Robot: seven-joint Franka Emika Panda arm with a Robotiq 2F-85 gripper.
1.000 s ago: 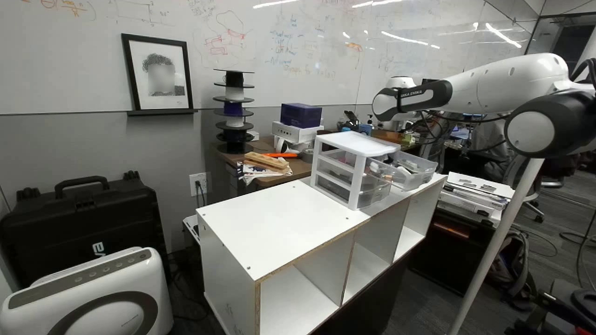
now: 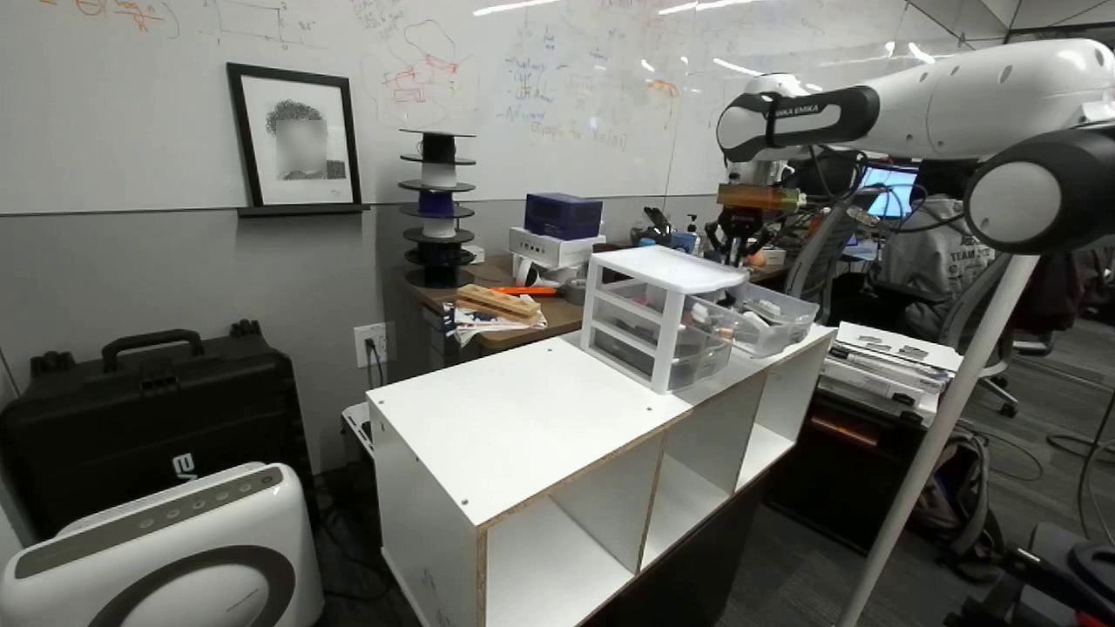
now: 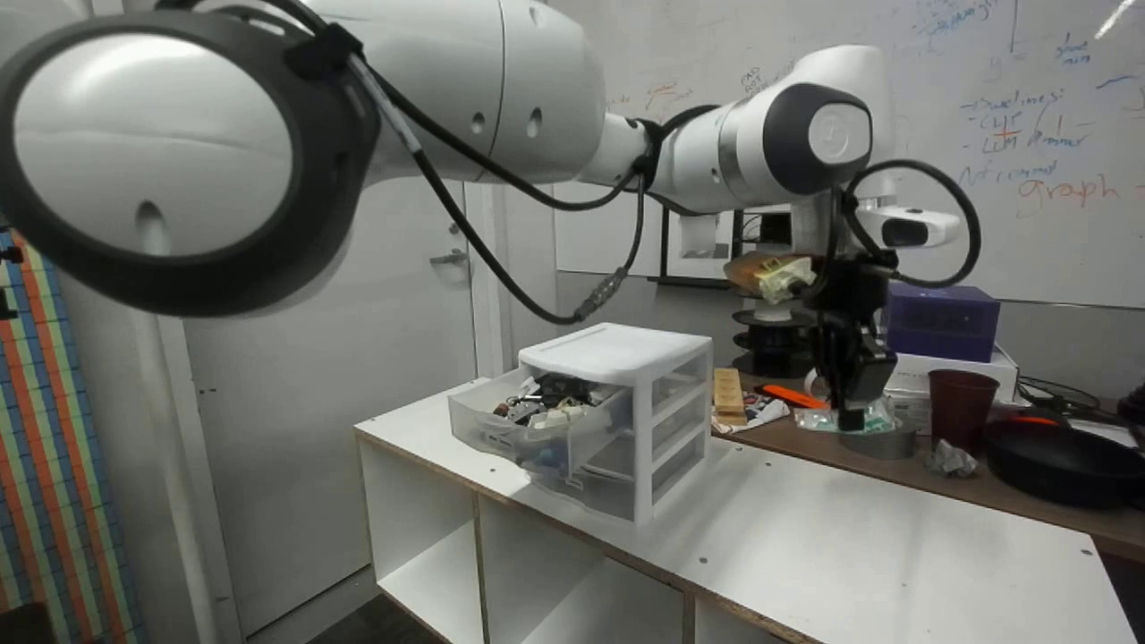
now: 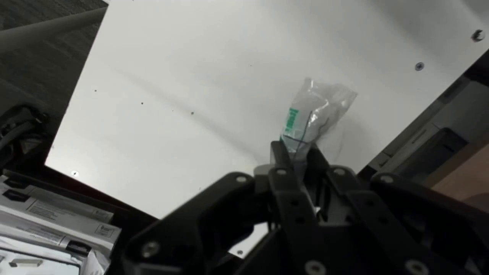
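A crinkled clear plastic packet (image 4: 317,107) with green print shows in the wrist view, pinched between the fingertips of my gripper. Its lower end is hidden by the fingers, and its far end sticks out past them. Exterior view 2 has the gripper (image 3: 851,419) pointing downward, the packet (image 3: 880,417) showing at its tips against the brown desk behind. From exterior view 1, the gripper (image 2: 733,249) appears behind the white drawer unit (image 2: 669,267), its tips hidden. A drawer full of small parts (image 3: 547,402) is pulled out of that unit.
The white shelf top (image 3: 859,537) has wide bare room beside the drawer unit. On the brown desk behind stand a dark red cup (image 3: 958,408), a black pan (image 3: 1063,460), a tape roll (image 3: 886,444) and a purple box (image 3: 945,322).
The arm has risen, with its wrist shifted slightly right in exterior view 1. The gripper now shows above the drawer unit's back edge, where it was hidden before. The drawer unit has not moved.
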